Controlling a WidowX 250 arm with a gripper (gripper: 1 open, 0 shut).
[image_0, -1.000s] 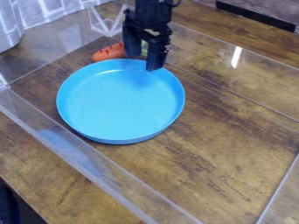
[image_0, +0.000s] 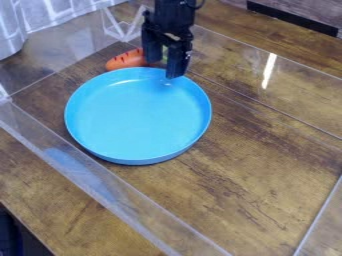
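My black gripper (image_0: 164, 57) hangs at the top centre over the far rim of a blue round tray (image_0: 138, 117), open. Just left of it an orange carrot-like object (image_0: 124, 61) lies behind the tray, partly hidden by the gripper at its right end. Whether anything else lies under the fingers is hard to tell.
Clear plastic walls edge the wooden table (image_0: 261, 150) at the lower left and right. The right half of the table is bare. A white translucent object (image_0: 27, 25) stands at the top left corner.
My gripper has shifted slightly and its fingers hang in a somewhat different pose. The tray and the orange object look unmoved.
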